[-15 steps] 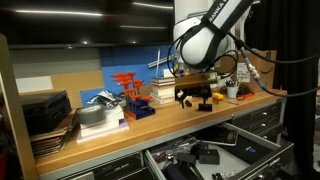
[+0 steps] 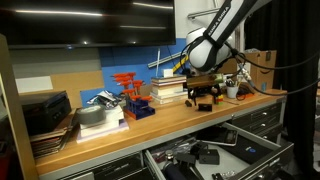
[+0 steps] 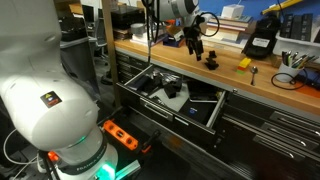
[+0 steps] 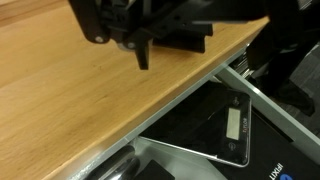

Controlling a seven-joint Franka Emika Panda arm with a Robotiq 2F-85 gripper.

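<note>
My gripper [image 2: 203,93] hangs over the wooden counter [image 2: 150,126], just behind the pulled-out drawer. It is open, with no item seen held. Below it a small black object [image 2: 204,107] rests on the counter; this black object [image 3: 210,62] also shows beside the gripper [image 3: 195,47] in exterior view 2. In the wrist view, dark out-of-focus fingers [image 4: 140,52] cover the top, and a black block lies partly hidden behind them. Whether anything touches it, I cannot tell.
An open drawer [image 3: 206,118] holds several dark items, among them a flat digital scale [image 4: 236,122]. Books [image 2: 168,88], a blue rack of red-handled tools and a white cup of pens stand along the counter. Its front strip is mostly clear.
My arm has moved a little to the right and back over the counter, keeping the gripper near the small black object. The drawer and the other items look unmoved.
</note>
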